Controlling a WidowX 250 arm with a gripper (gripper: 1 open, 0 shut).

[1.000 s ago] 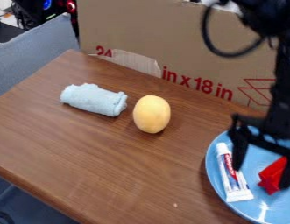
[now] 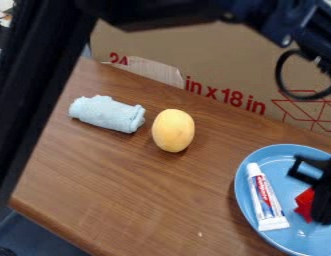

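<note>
The black gripper [image 2: 315,190] is at the right edge, over a light blue plate [image 2: 285,160], partly cut off by the frame; whether it is open or shut is hard to make out. On the plate lie a white toothpaste tube [image 2: 261,195] and a red object [image 2: 304,200], the latter partly hidden by the gripper. A yellow round object [image 2: 173,130] sits on the wooden table [image 2: 128,190], left of the plate. Further left lies a rolled light blue cloth [image 2: 108,113].
A cardboard box [image 2: 221,65] stands along the back of the table. The dark arm crosses the top and left of the view. The table's left and front middle are clear.
The arm has shifted, now covering more of the upper left of the view, and the gripper has moved toward the right edge, uncovering more of the box.
</note>
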